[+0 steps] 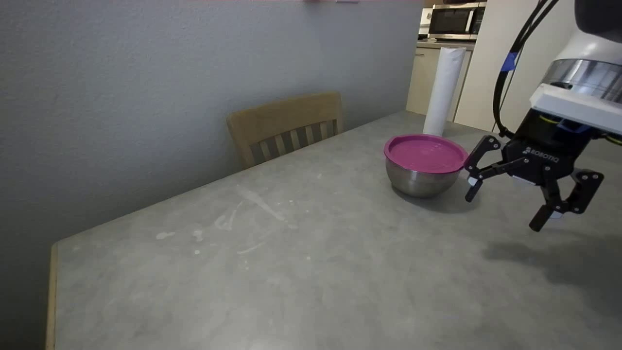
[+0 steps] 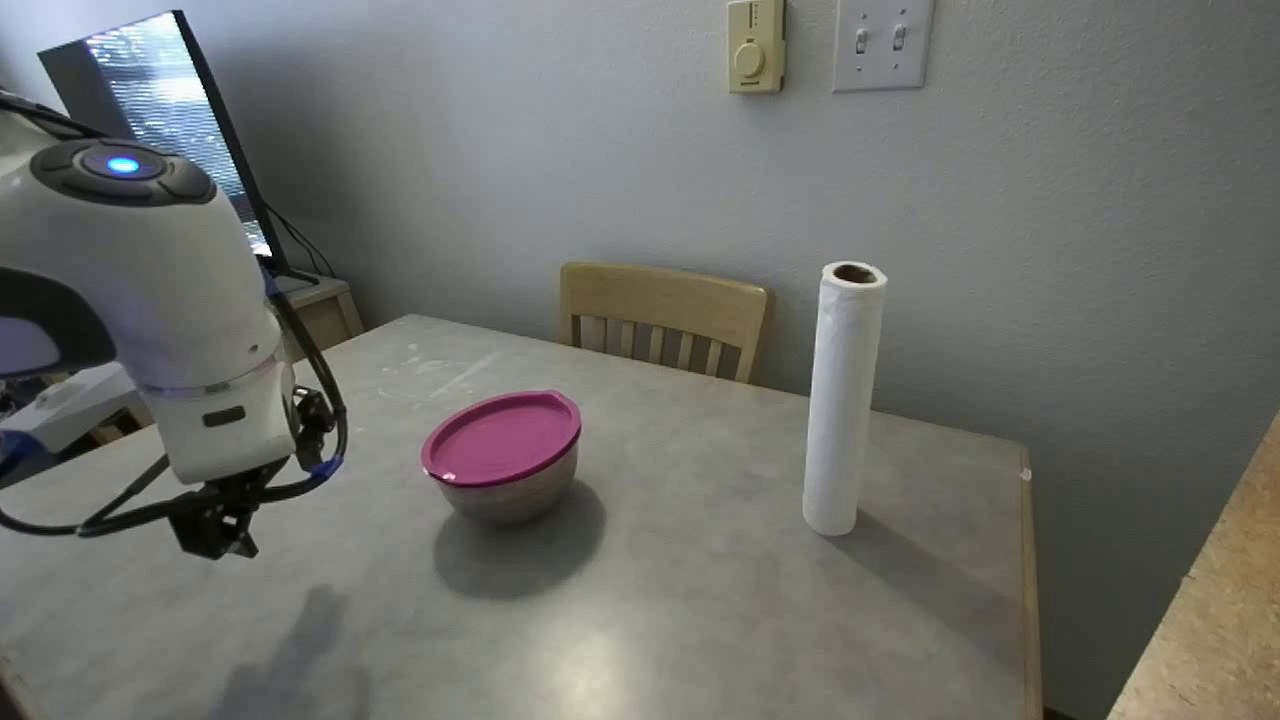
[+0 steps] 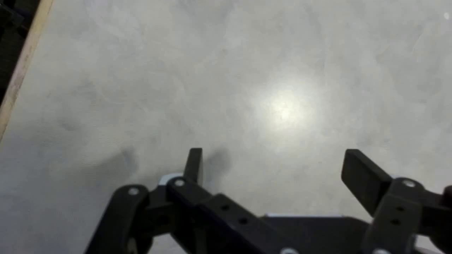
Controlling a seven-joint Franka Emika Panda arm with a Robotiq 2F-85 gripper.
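A steel bowl stands on the grey table, capped by a magenta lid. From the second exterior view, the lid still covers the bowl and looks slightly slanted. My gripper is open above the table, on the camera's right of the bowl, with one finger close to the lid's edge in that view. The wrist view shows only bare table between the spread fingers of the gripper; neither bowl nor lid appears there.
An upright white paper roll stands near the table's end, apart from the bowl. Behind the far edge is a wooden chair against the wall. Much of the table is clear. A table edge shows in the wrist view.
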